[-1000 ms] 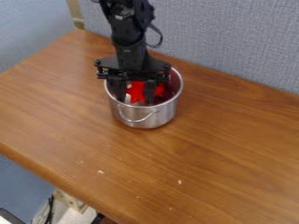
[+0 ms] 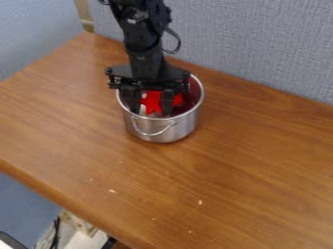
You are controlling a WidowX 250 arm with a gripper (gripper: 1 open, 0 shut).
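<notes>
My black gripper (image 2: 150, 100) points down from the top of the view into a silver metal pot (image 2: 160, 129) with a wire handle. Its fingers are inside the rim, around or beside a red object (image 2: 152, 103) in the pot. A small white piece shows at the left inside. The fingertips are partly hidden, and I cannot tell whether they hold anything.
The wooden table (image 2: 235, 185) is clear around the pot. A textured wall (image 2: 260, 49) stands close behind. The table's edge runs along the lower left, with some wooden and dark items below it.
</notes>
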